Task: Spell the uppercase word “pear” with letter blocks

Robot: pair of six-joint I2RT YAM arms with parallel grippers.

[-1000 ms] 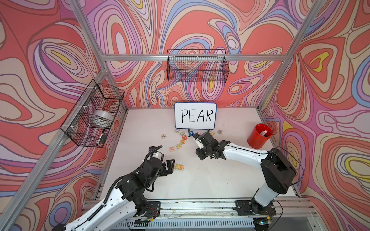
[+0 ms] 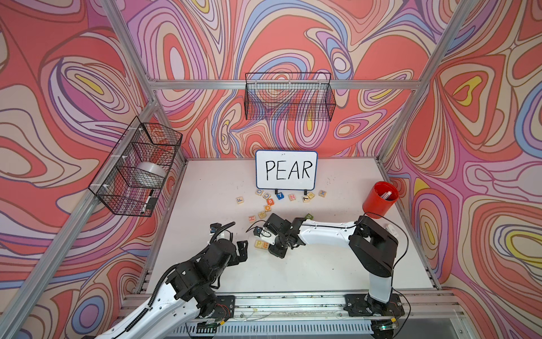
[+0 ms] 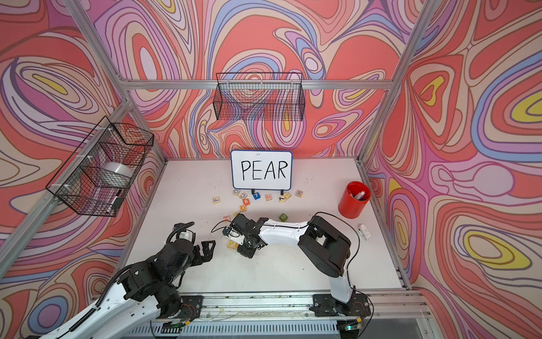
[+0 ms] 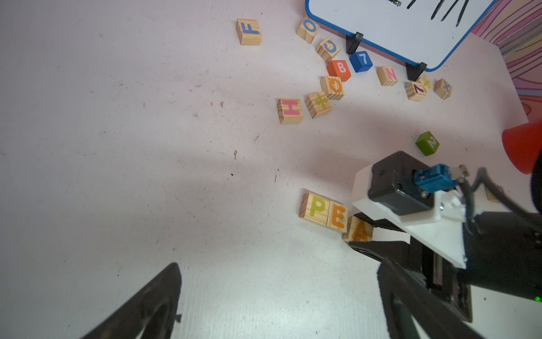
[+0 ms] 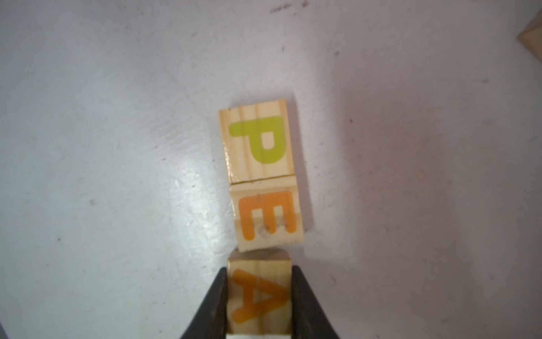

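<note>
The P block (image 5: 259, 141) and E block (image 5: 267, 213) lie side by side on the table, touching, slightly out of line. My right gripper is shut on the A block (image 5: 259, 299), its orange letter facing up. In the left wrist view this A block (image 4: 359, 230) sits just right of the E block (image 4: 337, 216), turned like the other letters. Whether it touches the E or the table, I cannot tell. My left gripper stands open and empty, its fingers wide apart, left of the row. No R block is readable.
Several loose blocks, among them H (image 4: 290, 111), F (image 4: 249, 32) and a green 2 block (image 4: 427, 143), lie farther back. Behind them stands the whiteboard (image 2: 286, 179) reading PEAR. A red cup (image 2: 380, 199) is at right. Bare table surrounds the row's left and front.
My right gripper has carried the A block left and toward the front, from near the green block to beside the E. The left gripper has shifted slightly left, still open.
</note>
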